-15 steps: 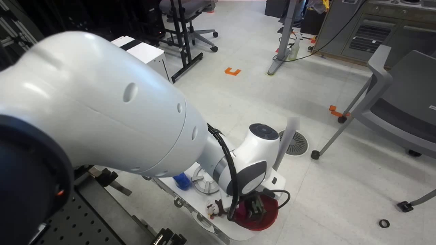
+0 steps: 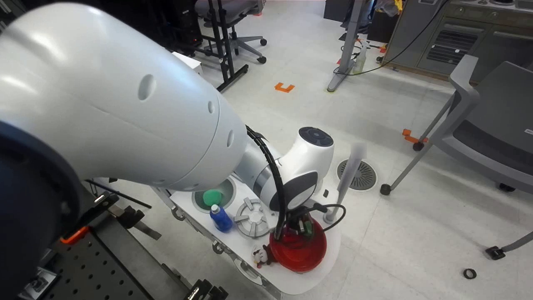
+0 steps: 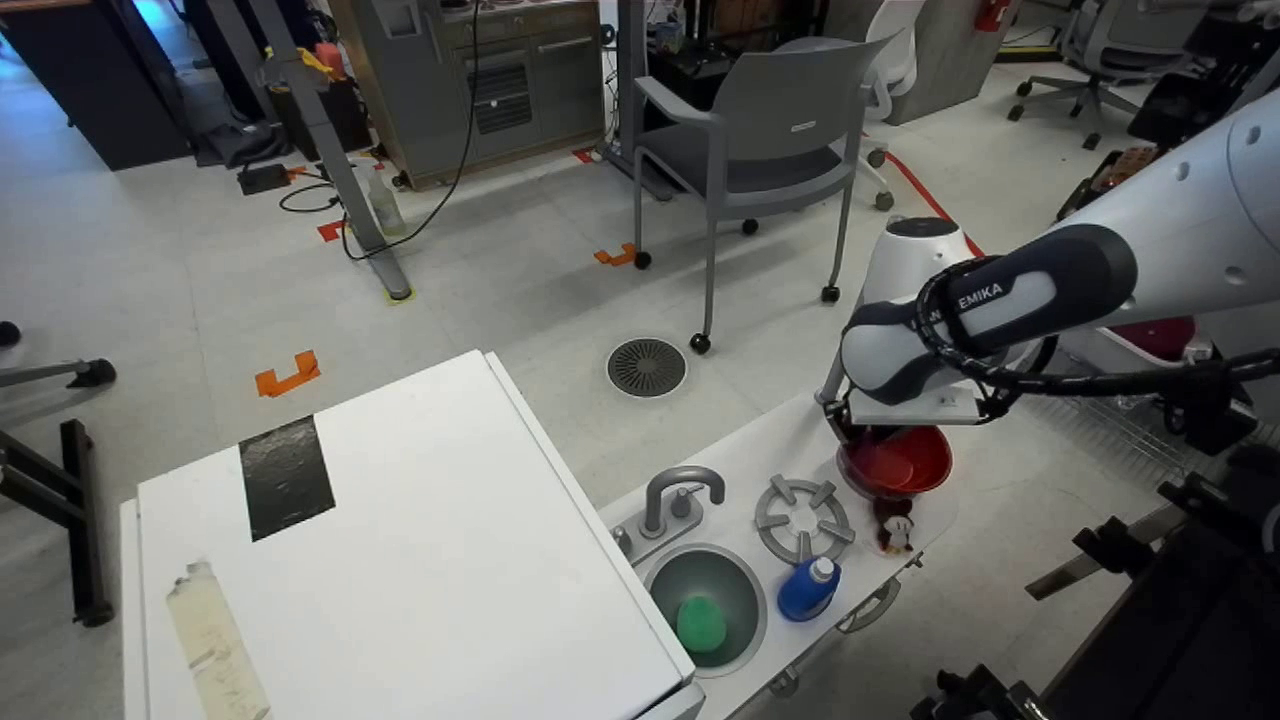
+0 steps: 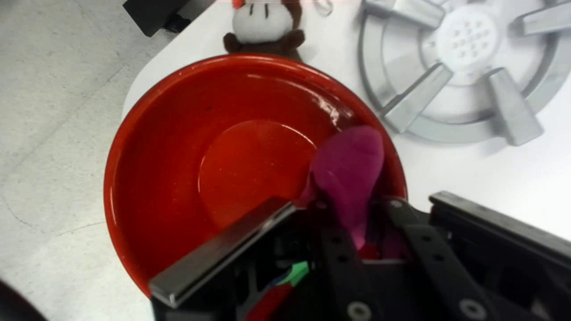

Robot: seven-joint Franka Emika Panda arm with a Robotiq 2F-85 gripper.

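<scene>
A glossy red bowl (image 4: pixel 176 160) stands at the rounded end of the white counter (image 2: pixel 295 286), its floor mostly clear in the wrist view. My gripper is over the bowl's near right side, shut on a magenta object (image 4: pixel 350 160) that sticks out past the fingers (image 4: pixel 334 243). The object lies against the bowl's inner wall in that view; whether it touches the wall is not clear. In exterior view 1 the gripper is at the bowl's upper edge, largely covered by the arm and cable. The magenta object cannot be made out there.
Close beside the bowl sits a brown-and-white plush toy (image 4: pixel 262 24). A grey burner grate (image 3: pixel 804 522), a blue bottle (image 3: pixel 809 589) and a sink (image 3: pixel 741 642) holding a green item (image 3: pixel 701 624) line the counter. A faucet (image 3: pixel 672 498) rises behind the sink.
The arm's wrist has moved up and slightly left in exterior view 1. The red bowl has also shifted up and left there, nearer the burner. The plush toy and bottle have stayed put.
</scene>
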